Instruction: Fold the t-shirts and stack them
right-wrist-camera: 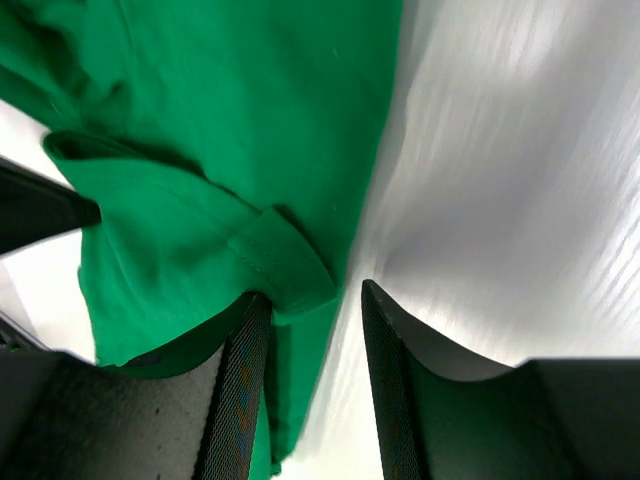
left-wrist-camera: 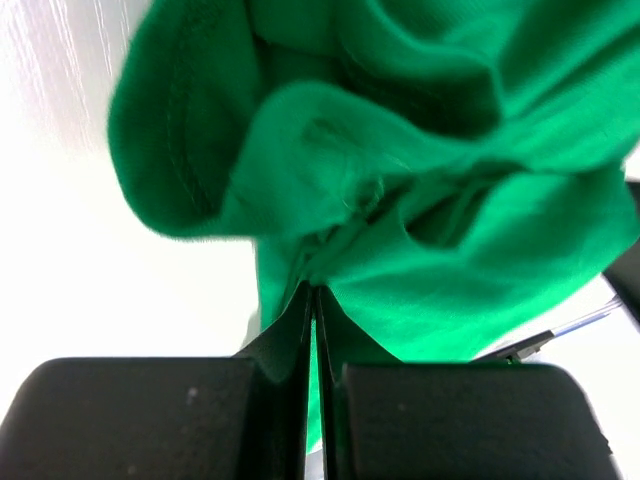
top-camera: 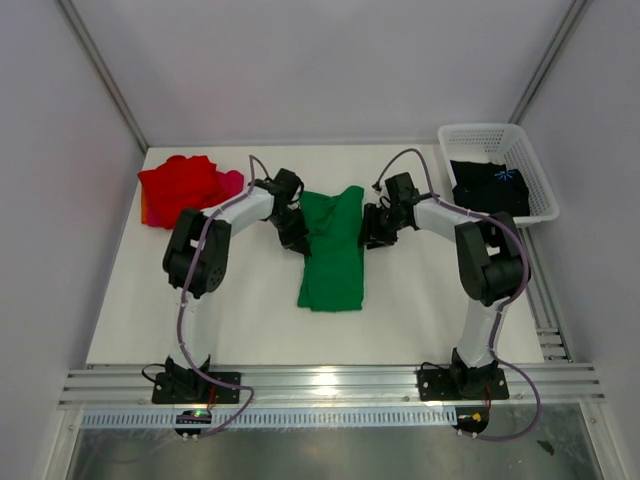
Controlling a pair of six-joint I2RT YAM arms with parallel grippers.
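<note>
A green t-shirt (top-camera: 335, 270) lies as a long, narrow folded strip in the middle of the table. At its left edge, my left gripper (top-camera: 307, 252) is shut, and cloth creases converge on its fingertips (left-wrist-camera: 306, 296) in the left wrist view. My right gripper (top-camera: 367, 242) is at the opposite edge. In the right wrist view this gripper stands partly open: a raised corner of the green cloth (right-wrist-camera: 285, 265) reaches into the gap, against the left finger, while the right finger is over bare table.
A pile of red and pink shirts (top-camera: 185, 188) lies at the back left. At the back right, a white basket (top-camera: 541, 200) holds dark cloth (top-camera: 488, 188). Bare table (top-camera: 240, 310) surrounds the green shirt at the front and sides.
</note>
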